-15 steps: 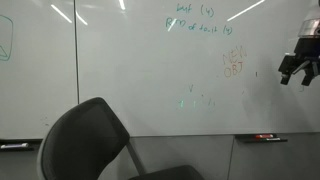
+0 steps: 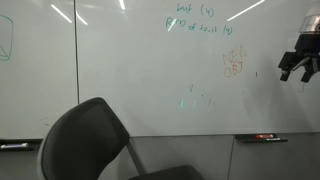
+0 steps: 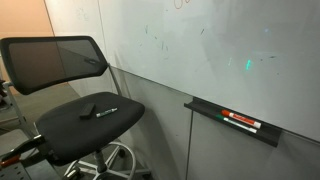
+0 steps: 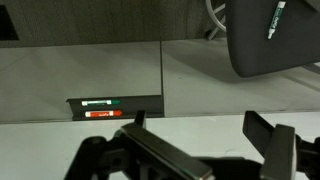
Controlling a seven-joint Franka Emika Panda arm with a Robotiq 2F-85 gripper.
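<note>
My gripper (image 2: 296,76) hangs at the right edge of exterior view 1, in front of the whiteboard (image 2: 150,80). In the wrist view the gripper is open, with an empty gap between its dark fingers. A red marker (image 4: 103,114) and a green marker (image 4: 100,102) lie side by side on the black tray (image 4: 150,103), clear of the fingers. Exterior view 2 shows the same red marker (image 3: 240,117) and green marker (image 3: 238,125). A further marker (image 3: 107,113) rests on the chair seat (image 3: 80,140), beside a dark block, probably an eraser (image 3: 95,104).
The black mesh-backed chair (image 2: 88,140) stands in front of the whiteboard. A second tray (image 2: 18,148) is at the far left. Green and orange writing (image 2: 235,62) covers part of the board. Bare grey wall (image 4: 215,75) lies between tray and chair.
My gripper sits very slightly higher than one second ago. The chair, trays and markers look unmoved in exterior view 1.
</note>
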